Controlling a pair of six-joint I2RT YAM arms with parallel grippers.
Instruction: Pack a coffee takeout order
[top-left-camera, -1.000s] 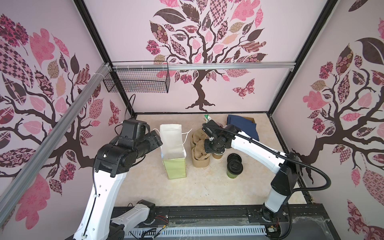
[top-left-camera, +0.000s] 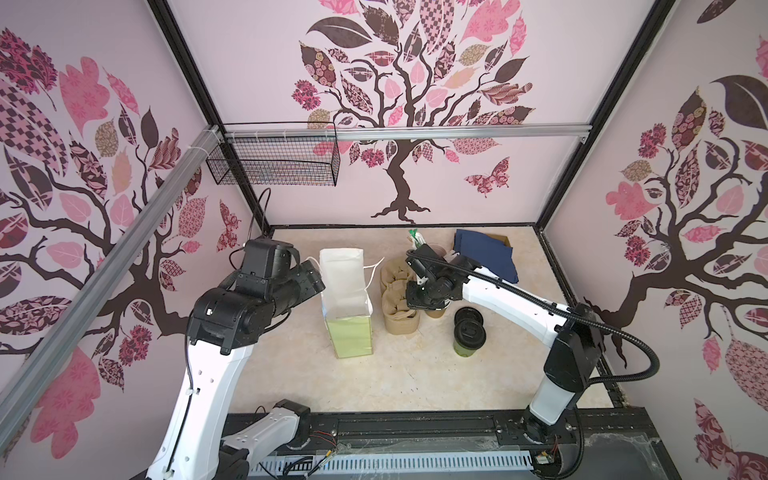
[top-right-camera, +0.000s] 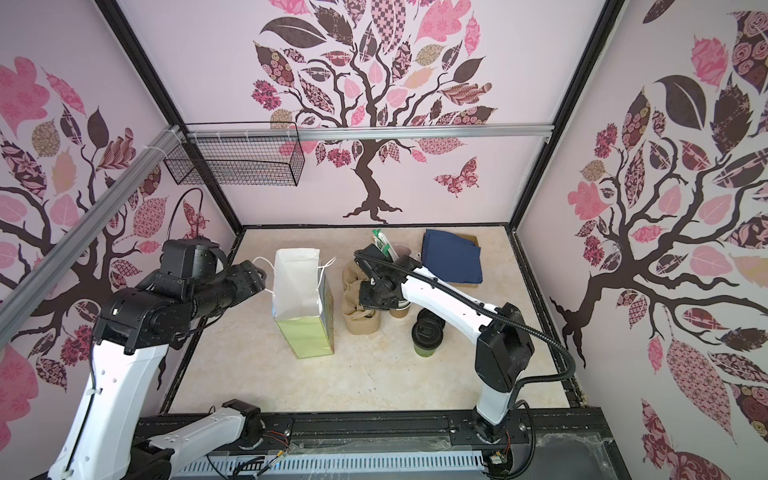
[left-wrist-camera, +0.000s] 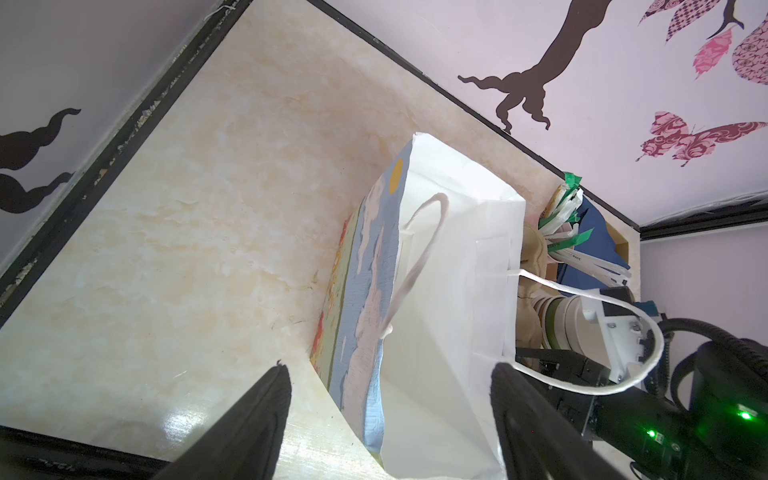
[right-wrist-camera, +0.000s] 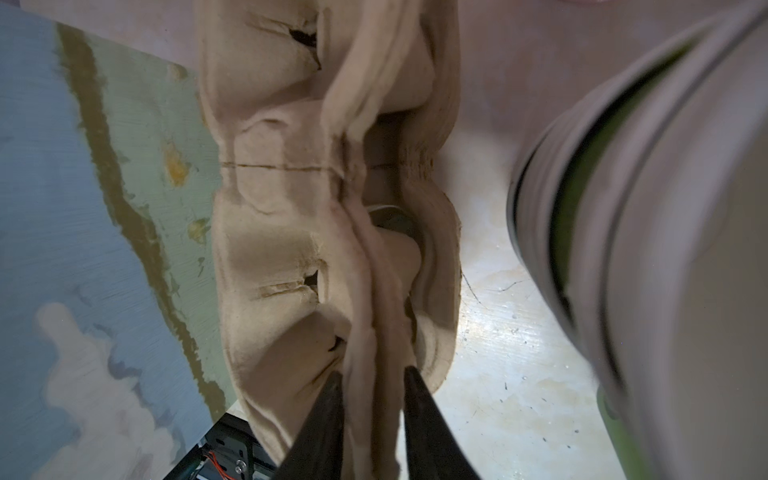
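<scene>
A paper takeout bag with a white open top and loose handles stands at centre-left; my open left gripper hangs over it. Right of it lie cardboard cup carriers. My right gripper is over them, its fingertips on either side of the cardboard centre ridge, part open. In the right wrist view stacked cups stand close on the right. A black-lidded green cup stands nearer the front right.
Folded navy cloth on a box lies at the back right. Green-tipped packets stand behind the carriers. A wire basket hangs above at left. The table is clear at the front.
My right gripper has shifted slightly over the cardboard carriers. The left arm, bag and cups have not moved.
</scene>
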